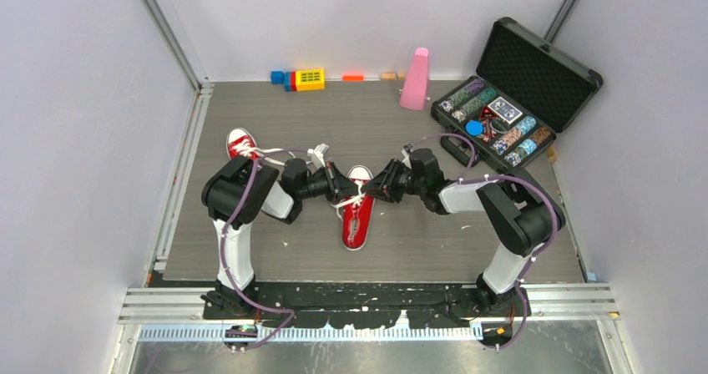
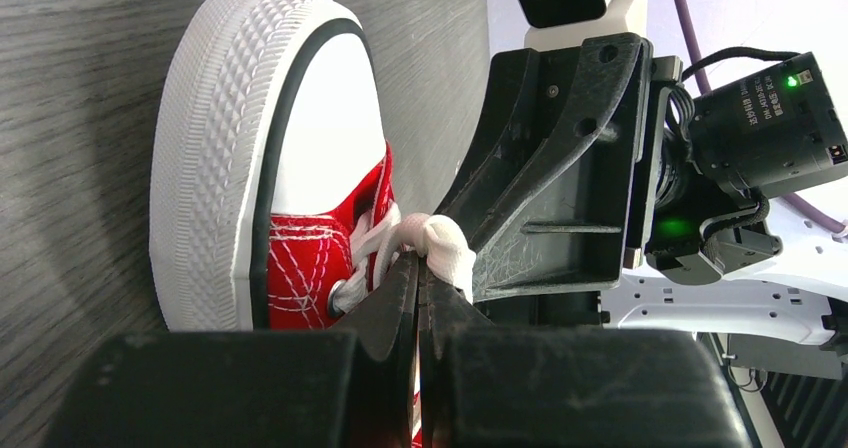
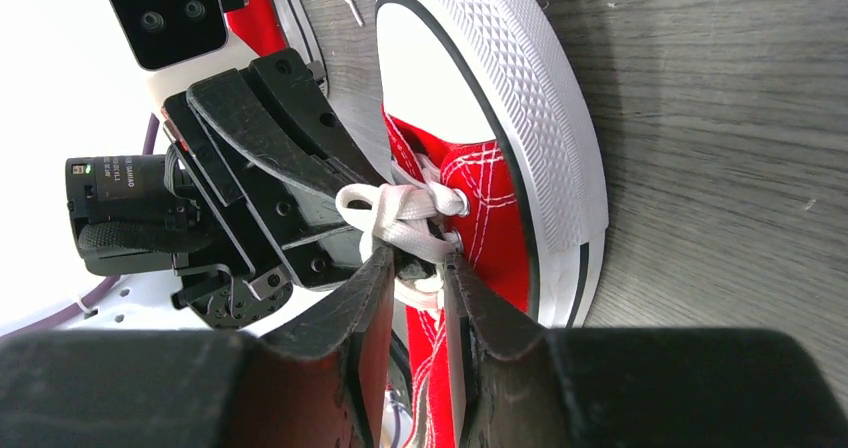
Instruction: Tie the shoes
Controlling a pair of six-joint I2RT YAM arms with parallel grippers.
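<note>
A red shoe with a white toe (image 1: 355, 224) lies mid-table, toe toward the back, between both arms. My left gripper is shut at its laces. White lace (image 3: 385, 206) wraps around the left fingertips in the right wrist view; whether any strand is pinched between them cannot be told. From the other side my right gripper stands part open, a gap showing between its fingers. Part of the lace bundle lies at that gap, right by the left fingertips. A second red shoe (image 1: 240, 144) rests at the back left, partly covered by the left arm.
An open case of chips and cards (image 1: 534, 73) occupies the back right. A pink object (image 1: 415, 80) and toy blocks (image 1: 309, 79) line the back edge. The table in front of the middle shoe's right side is clear.
</note>
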